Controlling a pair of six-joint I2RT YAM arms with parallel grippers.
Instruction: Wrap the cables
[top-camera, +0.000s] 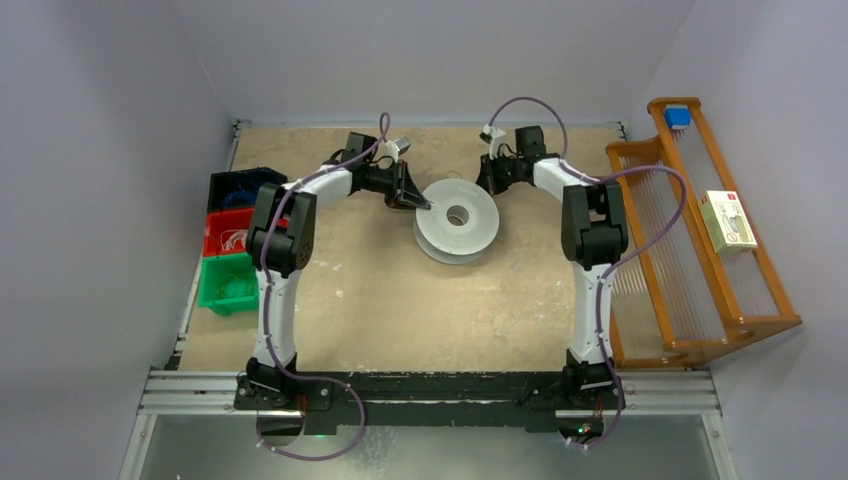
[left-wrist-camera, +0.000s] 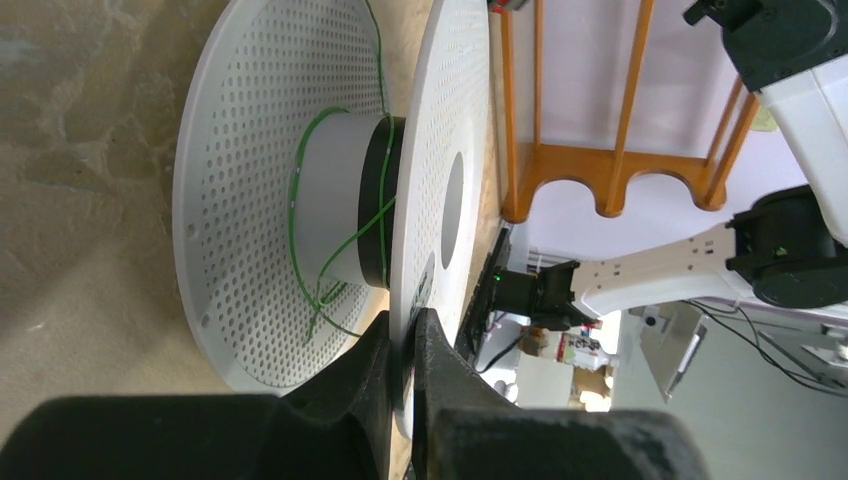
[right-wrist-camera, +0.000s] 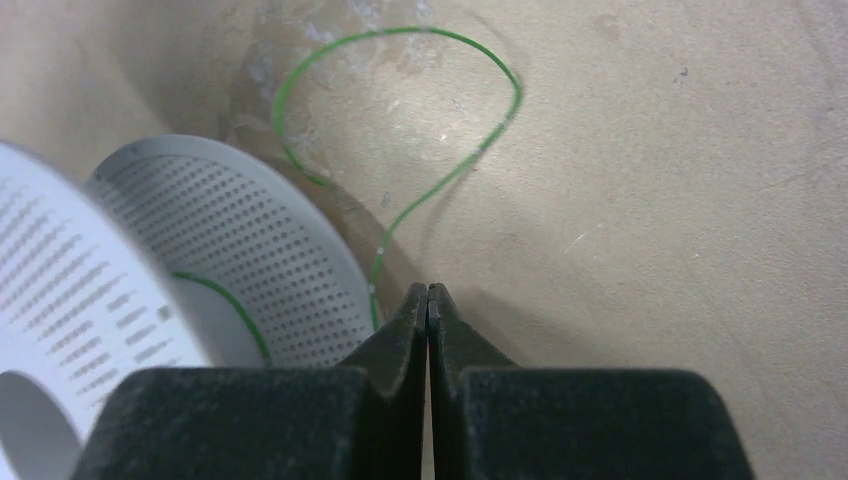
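A white perforated spool (top-camera: 478, 212) stands in the middle of the table. My left gripper is shut on the rim of its upper flange. Green cable (left-wrist-camera: 296, 215) goes loosely around the hub, with crossing strands below the hub in the left wrist view. The cable's free length (right-wrist-camera: 452, 178) leaves the lower flange and curls on the table in the right wrist view. My right gripper is shut at the spool's right side, nothing between its fingertips. The cable passes just left of those fingers, partly hidden behind them.
Blue, red (top-camera: 222, 232) and green (top-camera: 212, 290) bins with cables stand at the left. A wooden rack (top-camera: 640, 250) with a small box (top-camera: 727, 221) fills the right side. Bare table lies in front of the spool.
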